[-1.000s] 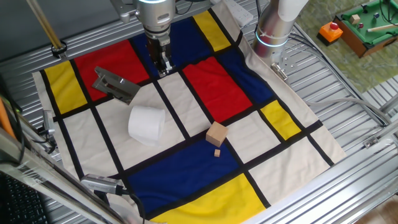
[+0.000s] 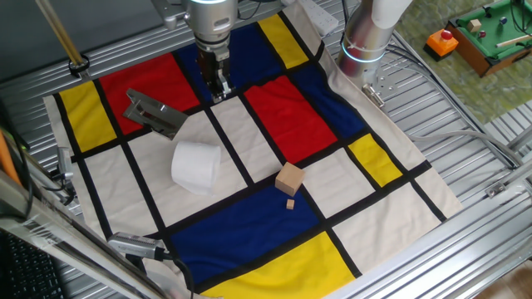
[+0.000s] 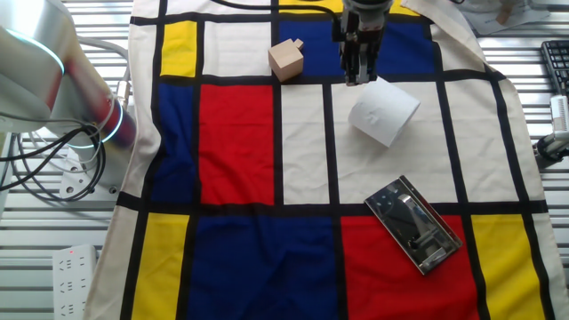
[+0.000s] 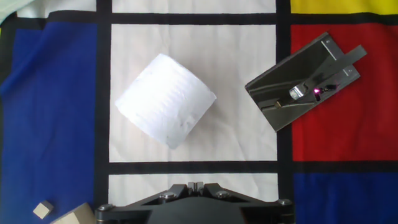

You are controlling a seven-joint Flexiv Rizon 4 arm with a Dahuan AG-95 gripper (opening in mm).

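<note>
A white paper roll (image 2: pixel 196 167) lies on its side on a white patch of the cloth; the wrist view shows the roll (image 4: pixel 166 101) left of centre. On the red patch rests a shiny metal roll holder (image 2: pixel 155 114) with a bar, the holder (image 4: pixel 305 81) being right of the roll in the wrist view. My gripper has its fingertips together, with nothing seen between them. From exterior view 1, the gripper (image 2: pixel 221 95) hangs above the cloth, apart from both roll and holder.
A larger wooden cube (image 2: pixel 289 178) and a tiny one (image 2: pixel 290 203) sit near the blue patch. The patterned cloth (image 2: pixel 291 116) has some folds and is otherwise mostly bare. A power strip (image 3: pixel 75 283) lies beyond its edge, near the arm's base.
</note>
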